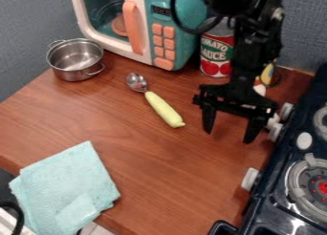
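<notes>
My black gripper point(228, 130) stands open above the wooden counter, its two fingers pointing down with nothing between them, right of a yellow corn-like object point(163, 109). A metal spoon point(137, 83) lies at that object's upper end. Behind my arm stands a red-labelled can point(215, 57), and a yellow item is partly hidden behind the arm at the right.
A steel pot point(76, 59) sits at back left beside a toy microwave point(163, 48). A light blue cloth point(64, 191) lies front left. A toy stove point(292, 181) fills the right edge. The counter's middle point(173, 167) is clear.
</notes>
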